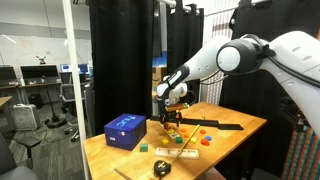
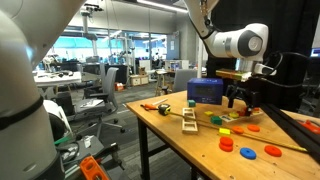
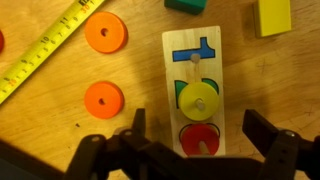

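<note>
Below my open gripper in the wrist view lies a wooden board (image 3: 180,42) with pegs and a printed number. A yellow disc (image 3: 198,101) sits around one peg, and a red disc (image 3: 200,139) around the peg beside it. The board passes between the two fingers with space on both sides, so nothing is gripped. Two orange discs (image 3: 105,32) lie loose to the left of the board. In the first exterior view the gripper (image 1: 162,119) is low over the table, too small to make out in detail.
A yellow measuring tape (image 3: 45,47) crosses the upper left of the wrist view. Green (image 3: 186,4) and yellow blocks (image 3: 272,17) lie near the board. A blue box (image 1: 125,131) stands at the table's left. Red and blue discs (image 2: 273,151) lie toward the table's near right.
</note>
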